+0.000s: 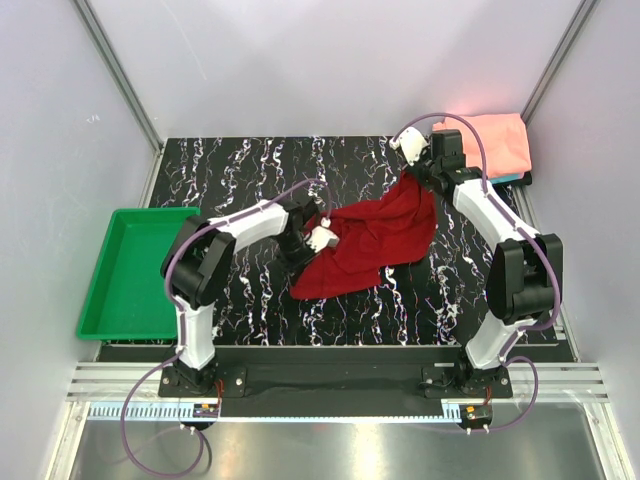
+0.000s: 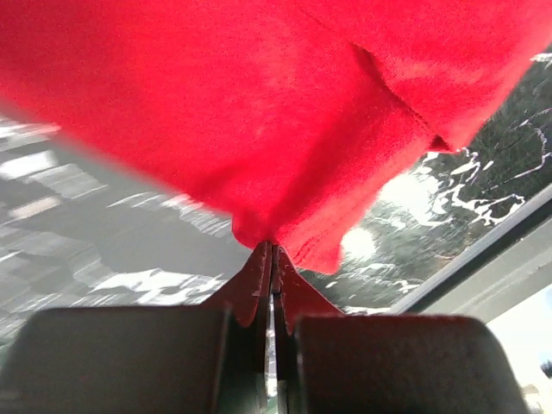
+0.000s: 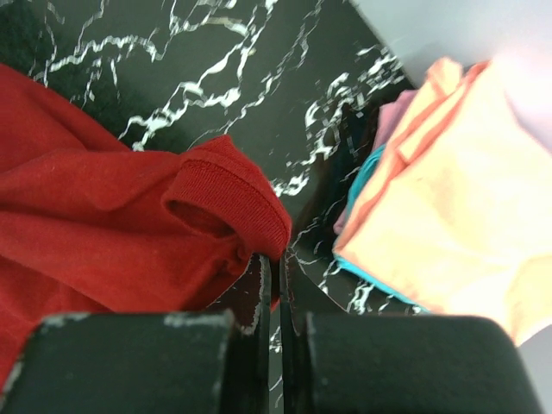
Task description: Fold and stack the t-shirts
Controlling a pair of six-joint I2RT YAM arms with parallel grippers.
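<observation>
A dark red T-shirt [image 1: 370, 240] lies spread and rumpled across the middle and right of the black marbled table. At its near-left end my left gripper is shut on a corner of the fabric, which rises at the fingertips in the left wrist view. My right gripper is shut at the shirt's far-right end, on a bunched, ribbed edge of cloth [image 3: 233, 190]. A pile of folded shirts [image 1: 485, 140], peach on top with teal and pink below, sits at the back right, beside the right gripper.
A green bin [image 1: 130, 275] occupies the left side. The black table [image 1: 220, 165] is bare at the back left and along the front edge. Pale walls enclose the sides and back.
</observation>
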